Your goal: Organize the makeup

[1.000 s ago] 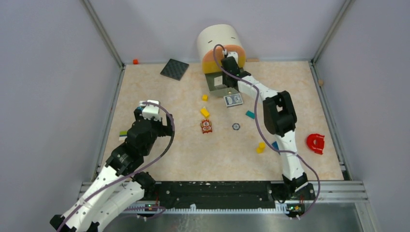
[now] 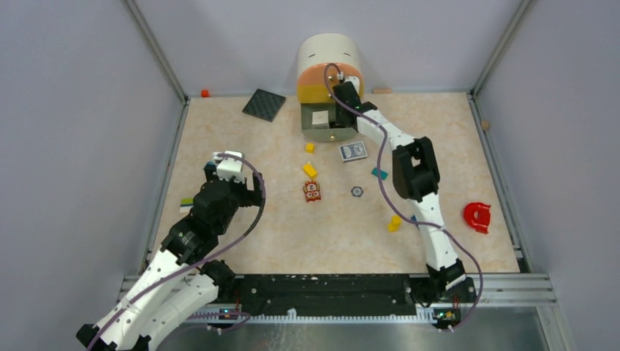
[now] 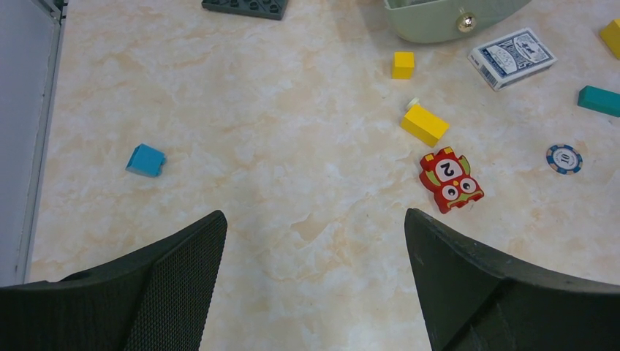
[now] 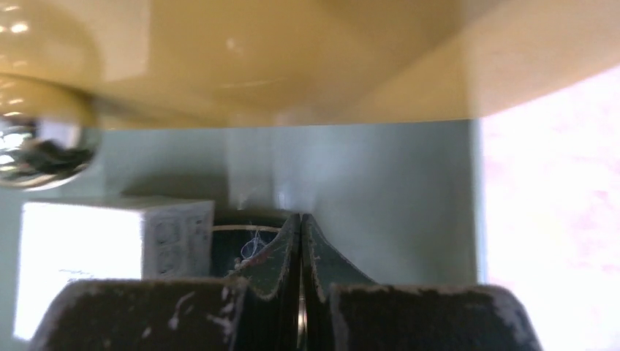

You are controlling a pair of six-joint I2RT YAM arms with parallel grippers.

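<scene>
A cream, orange and yellow organizer (image 2: 325,55) stands at the back centre, its grey-green drawer (image 2: 314,131) pulled out. The drawer holds a white box (image 4: 80,263) and a dark item (image 4: 234,241). My right gripper is shut and points into the drawer, just below the yellow front (image 4: 292,66), beside the white box; nothing shows between its fingers. My left gripper hangs over the table's left side, open and empty.
In front of the drawer lie a card box (image 2: 353,151), yellow blocks (image 2: 310,170), a red owl (image 2: 312,190) and a chip (image 2: 357,191). A dark tile (image 2: 264,105) lies back left; a red piece (image 2: 477,217) lies at the right.
My right arm has shifted left, and the organizer with its open drawer has moved slightly left and turned squarer to the front. The left arm is still.
</scene>
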